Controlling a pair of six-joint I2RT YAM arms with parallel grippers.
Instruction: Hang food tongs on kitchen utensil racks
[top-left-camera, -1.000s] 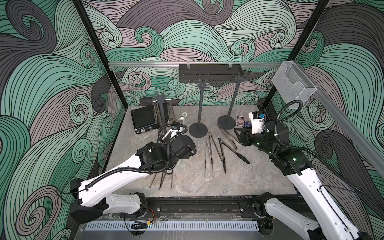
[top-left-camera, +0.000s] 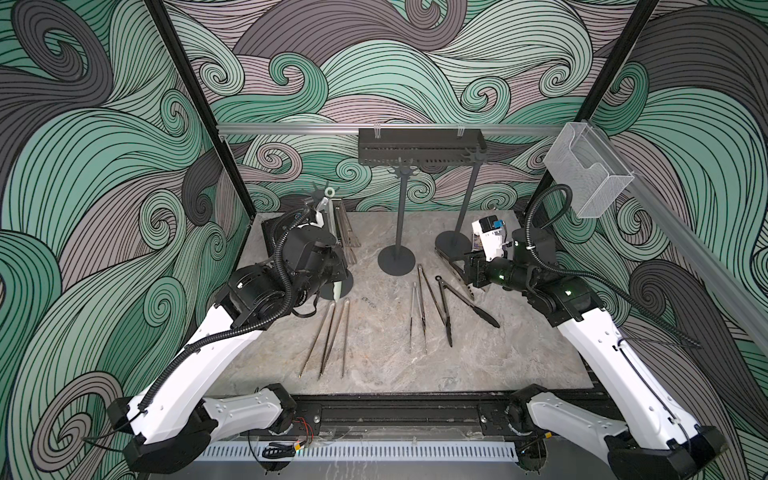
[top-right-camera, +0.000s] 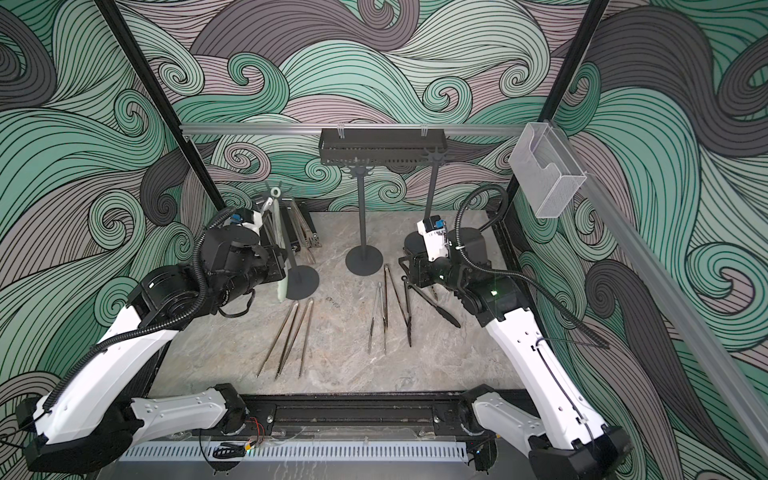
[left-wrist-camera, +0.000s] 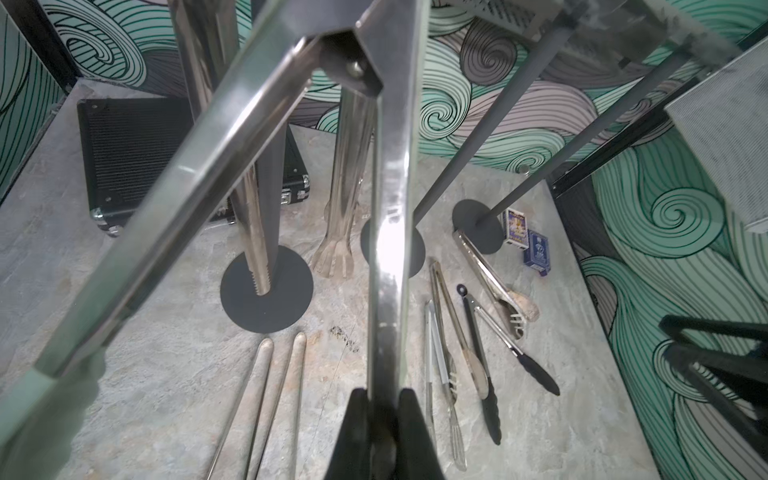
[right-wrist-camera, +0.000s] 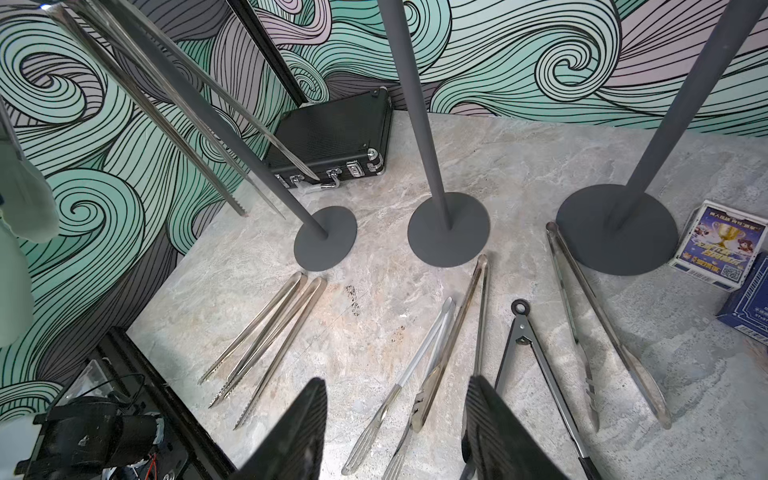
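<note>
Metal food tongs with pale green tips (left-wrist-camera: 48, 400) are in my left gripper, shut on one of their arms. They hang upright at the left rack (top-right-camera: 300, 281), their ring (top-right-camera: 275, 192) up near its hooks. Whether the ring is over a hook I cannot tell. Other steel tongs (right-wrist-camera: 144, 88) hang from that rack. The middle rack (top-left-camera: 402, 216) and right rack (top-left-camera: 468, 200) show no tongs on them. Over the table's right side, my right gripper is open and empty, above several loose tongs (right-wrist-camera: 472, 344).
More steel tongs (right-wrist-camera: 272, 336) lie at the table's front left. Behind the left rack is a black case (right-wrist-camera: 340, 132). Card boxes (right-wrist-camera: 720, 244) stand by the right rack's base. A wire basket (top-left-camera: 588, 172) hangs at the right rail.
My left arm has swung left and back, bringing the green-tipped tongs to the left rack with the ring higher. My right arm has shifted slightly left.
</note>
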